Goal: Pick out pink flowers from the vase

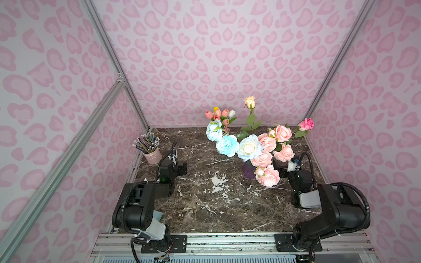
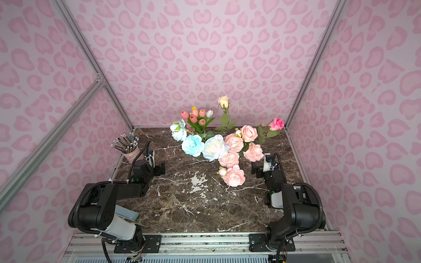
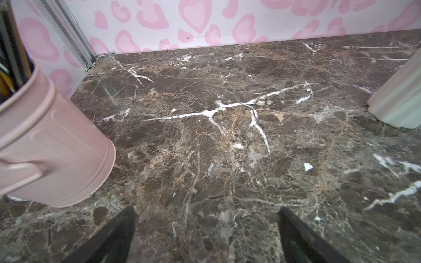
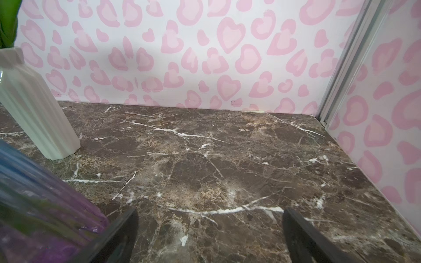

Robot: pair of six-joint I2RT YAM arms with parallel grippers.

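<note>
Several pale pink blooms [image 2: 234, 177] cluster with a white-blue flower [image 2: 215, 148] and a light blue one [image 2: 192, 145]. Beneath them, partly hidden, is a purple-tinted ribbed glass vase [image 1: 248, 170]; its side [image 4: 52, 214] fills the lower left of the right wrist view. One deep pink rose [image 2: 276, 124] leans out at the far right. To the right of the blooms, my right gripper stands open over bare tabletop, its fingers wide apart. Well left of the flowers, my left gripper is also open and empty.
Behind the glass vase is a white ribbed vase [image 4: 39, 105]. Tulips [image 2: 197, 116] and a cream rose [image 2: 223, 101] rise at the back. A pink pencil bucket [image 3: 61, 144] stands close on the left gripper's left. The front middle of the marble table [image 1: 210, 206] is clear.
</note>
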